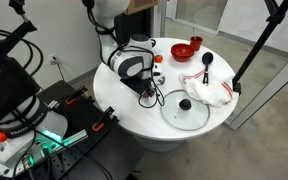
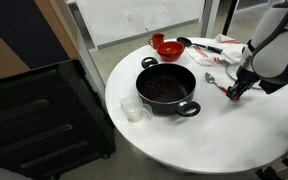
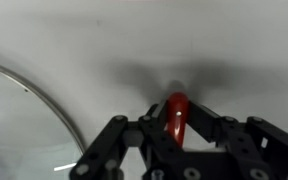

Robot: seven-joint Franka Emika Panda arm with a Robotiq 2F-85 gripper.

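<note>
A utensil with a red handle (image 2: 223,88) and a metal head (image 2: 211,79) is at my gripper (image 2: 234,95), low over the white table. In the wrist view the red handle (image 3: 177,114) is between the black fingers, and my gripper is shut on it. Much of the utensil is hidden by the gripper in exterior view 1, where the gripper (image 1: 147,99) is left of the glass lid (image 1: 186,118).
A black pot (image 2: 166,87) stands near a clear measuring cup (image 2: 134,109). A red bowl, a red cup, a black ladle (image 1: 207,62) and a white and red towel (image 1: 209,86) lie toward the back. The table's front (image 1: 152,126) is bare.
</note>
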